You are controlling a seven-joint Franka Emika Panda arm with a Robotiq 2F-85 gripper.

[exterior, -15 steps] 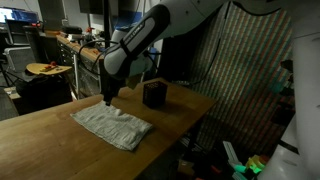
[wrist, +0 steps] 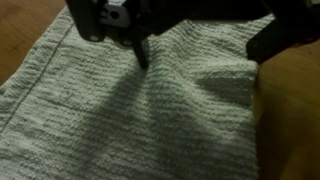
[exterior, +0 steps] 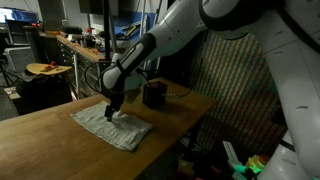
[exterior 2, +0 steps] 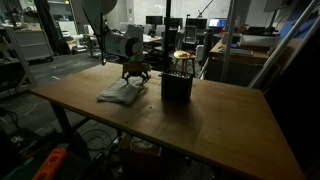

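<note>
A light grey knitted cloth [exterior: 125, 133] lies spread on the wooden table, slightly rumpled beneath my gripper [exterior: 112, 113]. In the second exterior view the cloth [exterior 2: 118, 94] is partly hidden by the arm. The wrist view shows my gripper open, its dark fingers [wrist: 276, 38] wide apart right over the cloth [wrist: 170, 115]. A raised fold of cloth runs between them near the right edge. Whether the fingertips touch the fabric, I cannot tell.
A black box-like holder [exterior 2: 176, 87] stands on the table beside the arm. Bare wood [exterior 2: 235, 120] stretches clear to its right in the second exterior view. The table's front edge runs close to the cloth.
My gripper has come down from above the cloth to just over it or onto it. The cloth's outline and the black holder have stayed in place.
</note>
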